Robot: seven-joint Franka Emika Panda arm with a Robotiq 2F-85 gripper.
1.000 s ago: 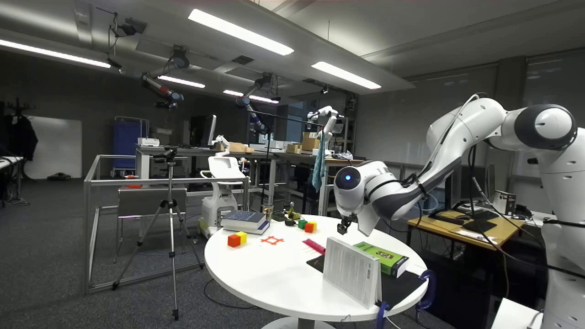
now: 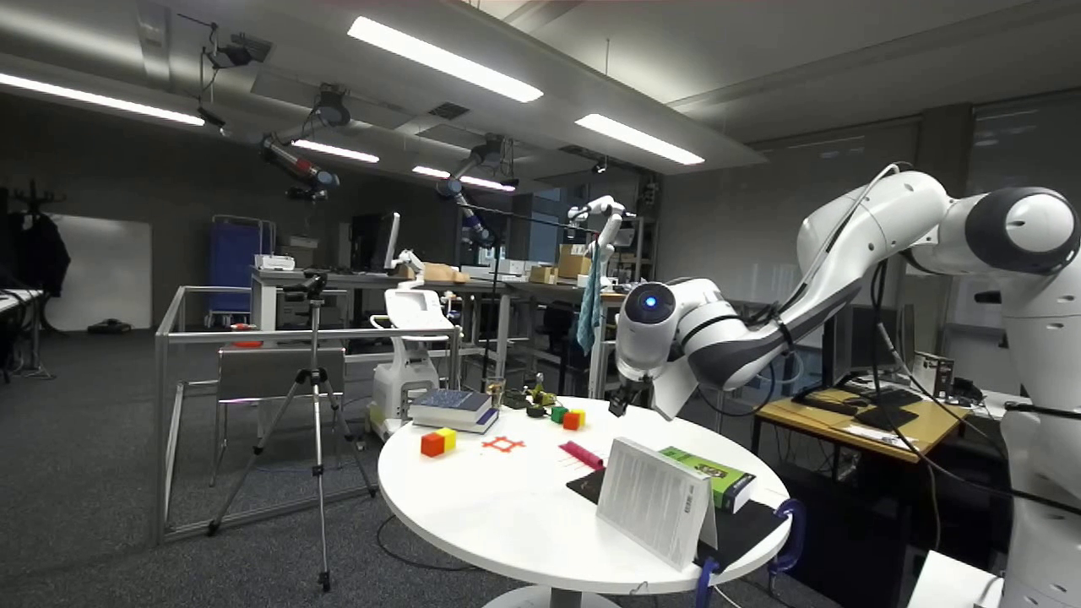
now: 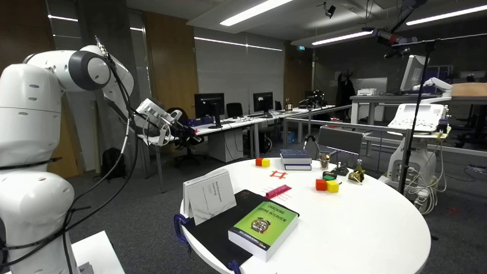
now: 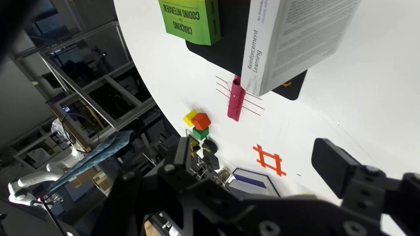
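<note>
My gripper stands open in the wrist view, with nothing held between its fingers. In exterior view 1 it hangs above the far side of the round white table (image 2: 486,507). A white Reinforcement Learning book (image 3: 210,194) stands on edge at the table's border, on a black mat (image 3: 219,233). Beside it a thick green Cracking the Coding Interview book (image 3: 264,223) lies flat, partly on the mat. The gripper is apart from both books. The wrist view cuts off part of each.
A pink rolled piece (image 3: 278,191), an orange grid shape (image 3: 278,174), coloured cubes (image 3: 321,185) and stacked blue books (image 3: 296,157) occupy the table. Small tools (image 3: 357,172) lie near its far edge. Blue clamps (image 2: 795,537) grip the rim. The white tabletop has wide bare areas.
The gripper and forearm have risen a little, the gripper shifting slightly left in exterior view 1. The standing book's top edge sits slightly farther right there; the green book looks unmoved.
</note>
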